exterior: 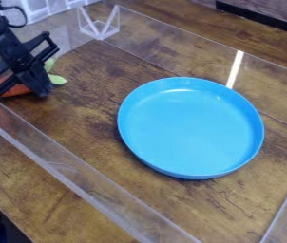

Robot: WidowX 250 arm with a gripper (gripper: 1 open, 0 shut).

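Observation:
My black gripper (32, 76) is at the far left, low over an orange object (0, 90) with pale green leafy parts (55, 78), which looks like a toy carrot. The gripper hides much of it, and whether its fingers are on the object is not clear. A large blue plate (191, 128) lies to the right, well apart from the gripper.
Clear plastic walls (83, 185) border the wooden work surface (95, 123) along the front left and around the back and right. The middle between the gripper and plate is bare.

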